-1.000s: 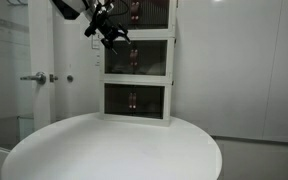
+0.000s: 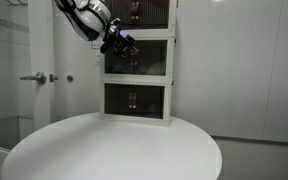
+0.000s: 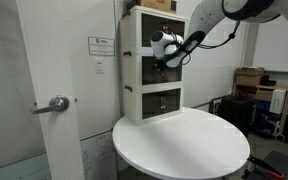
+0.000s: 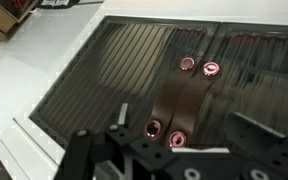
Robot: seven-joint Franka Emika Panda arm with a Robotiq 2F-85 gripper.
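Note:
A white cabinet (image 2: 138,119) with three stacked tiers of dark ribbed-glass doors stands at the back of the round table. In the wrist view, two brown leather strap handles (image 4: 167,103) (image 4: 191,103) run side by side where the glass doors (image 4: 114,70) meet. My gripper appears open, its fingers (image 4: 122,115) set apart on either side of the straps, with nothing seen gripped. From outside, the gripper (image 2: 129,47) is at the height of the middle tier, in front of its doors. Contact with the straps cannot be told.
The round white table (image 2: 114,150) is otherwise bare. A door with a lever handle (image 3: 59,104) stands to the left. Shelving with boxes (image 3: 254,80) is at the far right in the second exterior view.
In the first exterior view, the arm and gripper have moved right and slightly down across the middle tier. The cabinet doors look unchanged.

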